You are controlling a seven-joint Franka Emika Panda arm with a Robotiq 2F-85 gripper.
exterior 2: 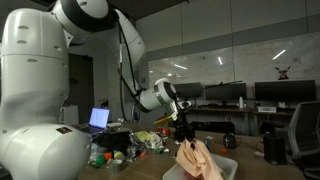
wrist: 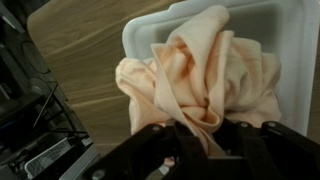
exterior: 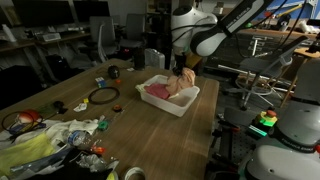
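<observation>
A peach cloth point(wrist: 205, 80) hangs bunched from my gripper, which is shut on it. In the second exterior view the cloth point(exterior 2: 200, 158) drapes down in front of the white bin, below the gripper point(exterior 2: 188, 138). The first exterior view has the gripper point(exterior: 180, 67) above the right part of the white bin point(exterior: 150, 97), and the cloth's lower end point(exterior: 184, 82) reaches down to the bin. Pink-red cloth point(exterior: 158, 90) lies inside that bin. The black fingers are in plain view in the wrist view, with the peach folds pinched between them.
Clutter with clear plastic bags point(exterior: 30, 150) covers the table's left side. A black cable loop point(exterior: 102, 95) and a dark cylinder point(exterior: 113, 72) stand apart from the bin. Bare wood point(exterior: 150, 135) lies in front of the bin.
</observation>
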